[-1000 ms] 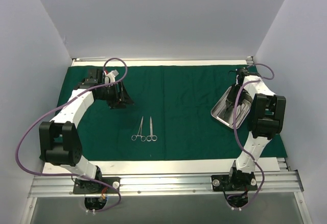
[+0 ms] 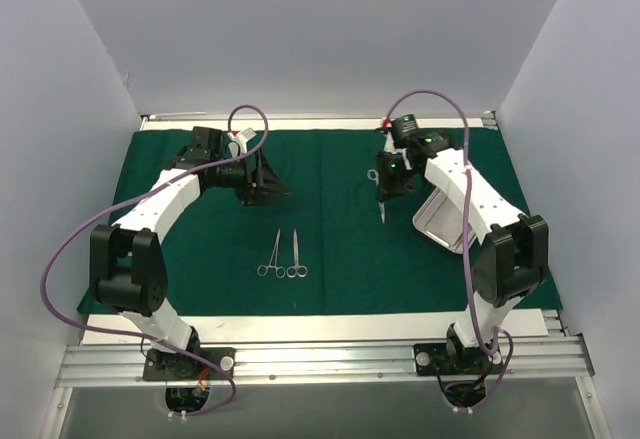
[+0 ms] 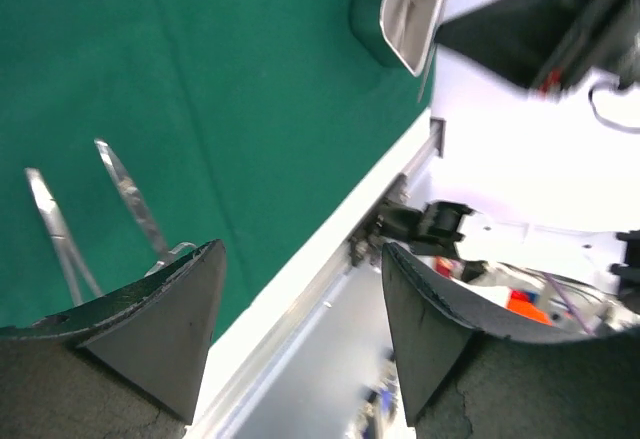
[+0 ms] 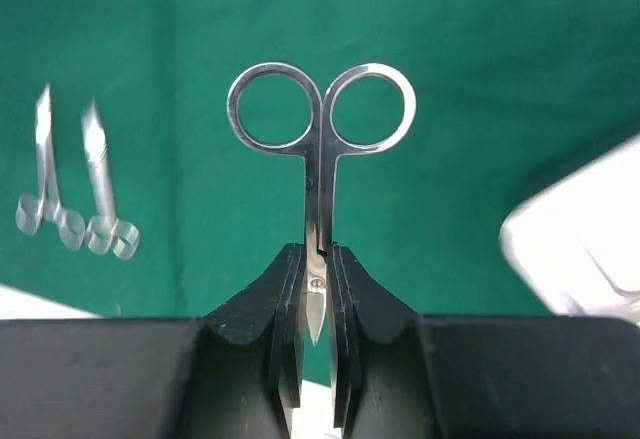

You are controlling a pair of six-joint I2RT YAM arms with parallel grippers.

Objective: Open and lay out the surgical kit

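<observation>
Gripped between the fingers of my right gripper is a pair of metal scissors [image 4: 320, 149], its two ring handles pointing away from the fingers. In the top view my right gripper [image 2: 395, 181] hangs left of the metal tray [image 2: 440, 221]. The tray's pale corner [image 4: 560, 229] shows at the right of the right wrist view. My left gripper [image 2: 262, 191] is open and empty above the cloth; its fingers [image 3: 170, 329] stand wide apart. Two scissor-like instruments lie side by side: a thin one [image 2: 273, 259] and a broader one [image 2: 296, 259].
A dark green cloth [image 2: 345, 269] covers the table between white edges. Its middle, between the laid instruments and the tray, is free. Purple cables [image 2: 468, 199] arch over both arms. Grey walls [image 2: 570, 109] stand at the sides and back.
My right arm has swung left from over the tray to above the middle-right cloth, now with scissors showing. My left gripper has shifted slightly right. The two laid instruments have not moved.
</observation>
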